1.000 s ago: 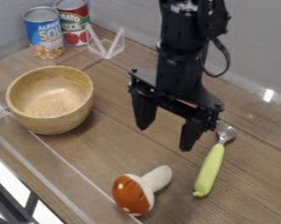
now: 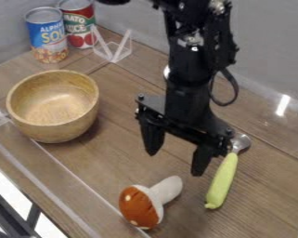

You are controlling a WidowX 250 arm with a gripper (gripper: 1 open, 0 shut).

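My black gripper point(image 2: 176, 147) hangs over the middle of the wooden table, open, its two fingers apart with nothing between them. Below it to the front lies a toy mushroom point(image 2: 141, 205) with an orange cap and white stem. Right of the gripper lies a pale green spoon-like utensil point(image 2: 223, 178) with a metal end, partly behind the right finger. A wooden bowl point(image 2: 52, 124) sits at the left.
At the back left stand a soup can point(image 2: 48, 37) and a red tomato can point(image 2: 79, 23), with a white wire-like object point(image 2: 108, 51) beside them. A wall borders the back; the table edge runs along the lower left.
My gripper has shifted slightly, a little lower compared with a second ago. The objects on the table have not moved.
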